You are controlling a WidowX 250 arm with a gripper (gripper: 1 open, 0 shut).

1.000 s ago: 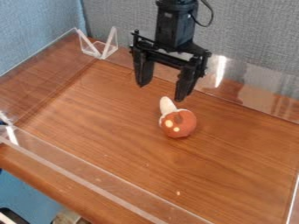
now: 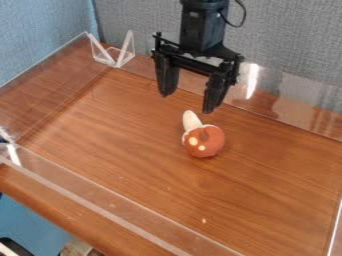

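My black gripper [image 2: 190, 86] hangs from the top centre of the camera view, open, its two fingers wide apart and nothing between them. Below it, a toy mushroom with a red spotted cap [image 2: 206, 144] and a pale stem [image 2: 190, 121] lies on its side on the wooden surface [image 2: 127, 165], apart from the gripper.
A clear plastic bracket [image 2: 112, 52] stands at the back left corner. Clear low walls edge the wooden surface. Free wood surrounds the mushroom on all sides. Small items at the bottom left edge are partly cut off.
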